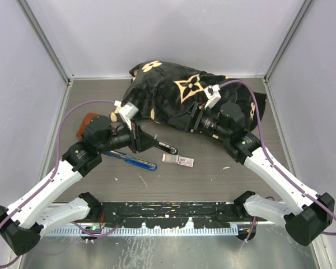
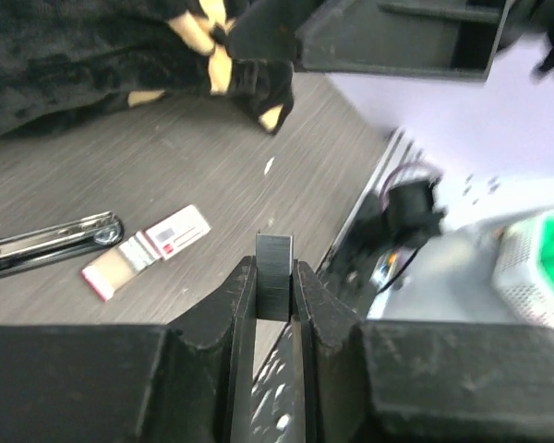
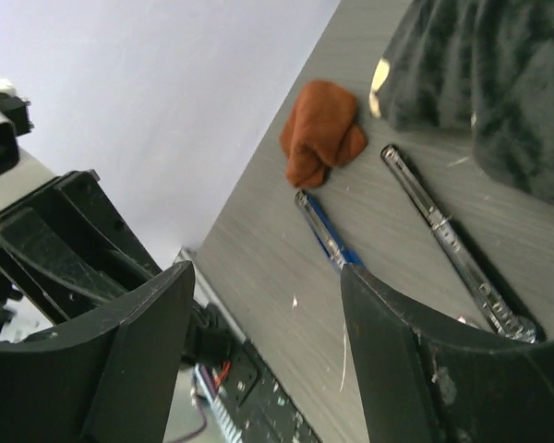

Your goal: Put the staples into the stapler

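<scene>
A small grey strip of staples [image 2: 275,269] stands upright between the fingertips of my left gripper [image 1: 155,137], which is shut on it. My right gripper [image 1: 172,122] hovers up and to the right of it in the top view; in the right wrist view its fingers are apart with nothing between them. Beneath the left gripper lies the long black stapler [image 1: 167,148], partly hidden from above; its metal-topped length [image 3: 452,245] shows in the right wrist view. Close beside its end rests the small staple box [image 1: 179,160] with a white and red label.
A blue stapler [image 1: 140,163] lies at the left, partly under the left arm. Behind it is a brown cloth [image 3: 323,129]. The dark patterned blanket [image 1: 173,89] fills the back of the table. Right of the staple box the table [image 1: 229,174] is clear.
</scene>
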